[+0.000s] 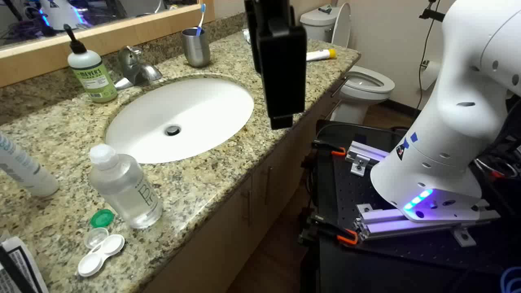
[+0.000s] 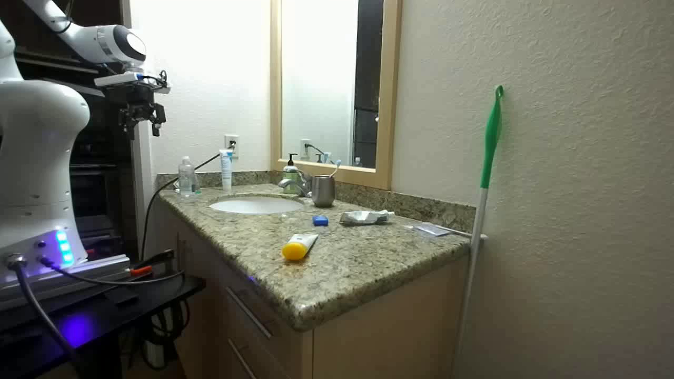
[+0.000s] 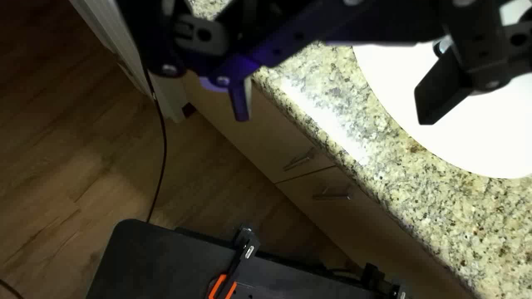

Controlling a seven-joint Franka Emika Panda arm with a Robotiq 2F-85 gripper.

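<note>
High over the counter's front edge hangs my gripper, open, its two fingers well apart in the wrist view with the countertop's edge and the cabinet front visible behind the gap. Exterior view 2 shows the gripper above and clear of everything on the counter. A clear bottle stands upright near the front edge. Beside it lie a white lens case, a small clear cup and a green cap. A white tube is to their left. At the far end lies a yellow-capped tube near a blue case.
The sink basin is empty. Behind it stand a soap bottle, the faucet and a metal cup holding a toothbrush. A crumpled tube and a small packet lie toward the wall. The counter's middle front is largely clear.
</note>
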